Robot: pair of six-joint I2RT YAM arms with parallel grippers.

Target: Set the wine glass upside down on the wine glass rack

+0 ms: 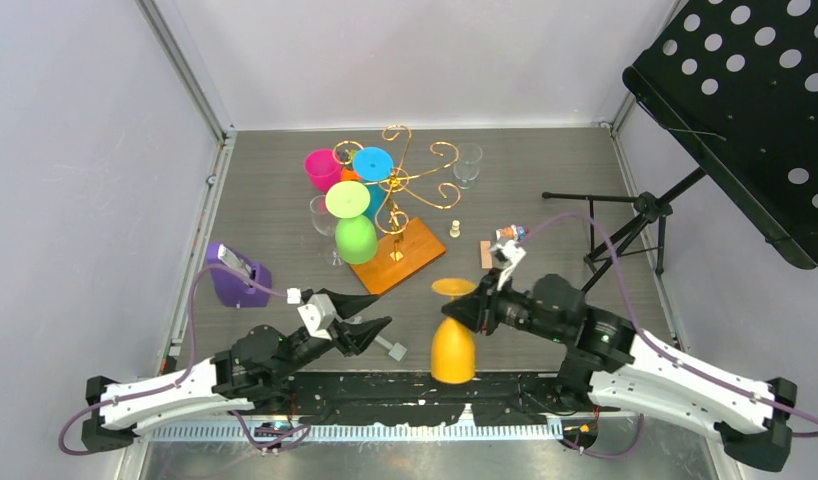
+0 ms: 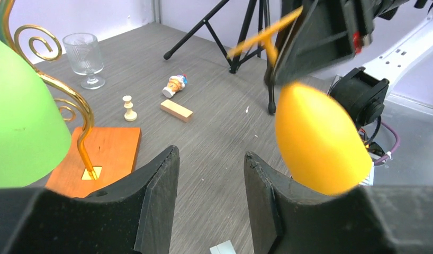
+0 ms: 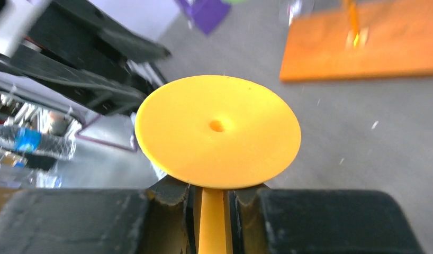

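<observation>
In the top view a yellow wine glass (image 1: 453, 352) hangs upside down, foot uppermost and bowl below, over the table's front edge. My right gripper (image 1: 467, 312) is shut on its stem; the right wrist view shows the stem between the fingers, under the round foot (image 3: 219, 129). To the left of the glass, apart from it, my left gripper (image 1: 383, 312) stands open and empty. The gold rack (image 1: 400, 180) rises from a wooden base (image 1: 415, 255) further back. A green glass (image 1: 356, 240) and a blue one (image 1: 373, 163) hang upside down on its left side; its right curls are bare.
Clear glasses (image 1: 468, 160) stand on both sides of the rack. A chess pawn (image 1: 455, 229), a wooden block (image 1: 486, 254) and a small figurine (image 1: 511, 233) lie to its right. A purple metronome (image 1: 240, 277) sits at left, a black stand (image 1: 645, 205) at right.
</observation>
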